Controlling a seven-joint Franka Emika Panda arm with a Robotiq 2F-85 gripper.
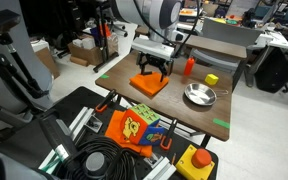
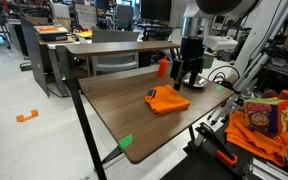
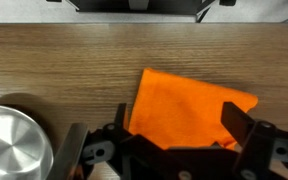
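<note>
An orange cloth point(image 1: 149, 84) lies folded on the brown wooden table. My gripper point(image 1: 155, 71) hangs over its far part in exterior view 1, pointing down. In the wrist view the cloth point(image 3: 184, 105) spreads below and between the two black fingers, which stand wide apart, so the gripper is open. Exterior view 2 has the gripper point(image 2: 188, 80) just above the cloth point(image 2: 168, 100); whether it touches is unclear. A small dark item point(image 2: 152, 93) rests at the cloth's edge there.
A metal bowl point(image 1: 199, 95) sits to the right of the cloth, also in the wrist view as a bowl point(image 3: 14, 145). Behind are a red bottle point(image 1: 189, 66) and a yellow block point(image 1: 211, 79). The table's front left is bare.
</note>
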